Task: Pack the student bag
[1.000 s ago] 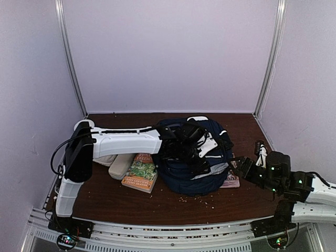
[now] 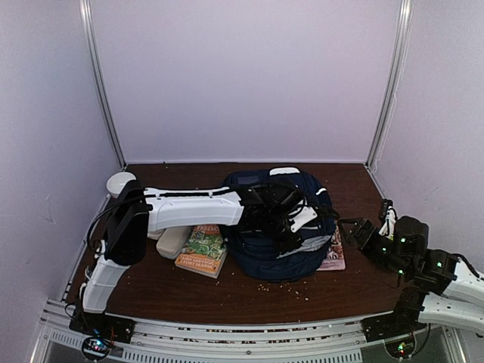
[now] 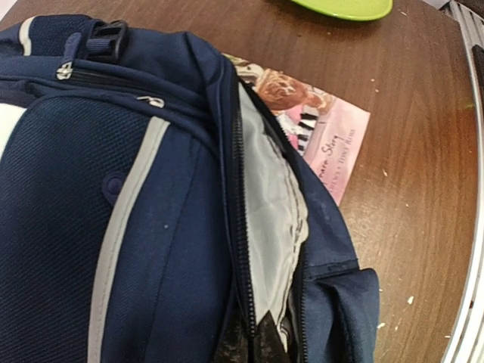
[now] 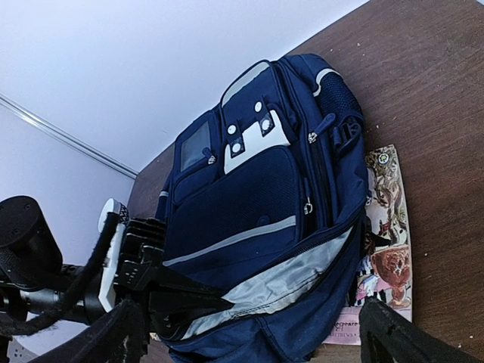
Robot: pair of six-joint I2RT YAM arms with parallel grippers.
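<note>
A navy backpack [image 2: 265,257] [image 3: 174,227] [image 4: 257,189] lies on the table, a long zipped opening showing grey lining [image 3: 265,212]. My left gripper [image 2: 291,242] is down at that opening, shut, its tips partly hidden; I see nothing held. My right gripper [image 2: 348,227] is open at the bag's right. A pink picture book [image 2: 331,257] [image 4: 386,265] lies partly under the bag. An orange-green book [image 2: 198,253] and a pale case [image 2: 172,240] lie left of it.
A white round item [image 2: 119,181] stands at the back left; a green plate [image 3: 340,7] shows in the left wrist view. Bare table [image 2: 174,295] with scattered crumbs is free in front.
The left arm has shifted slightly rightward, its gripper staying at the bag's opening. The right arm moved slightly away from the bag.
</note>
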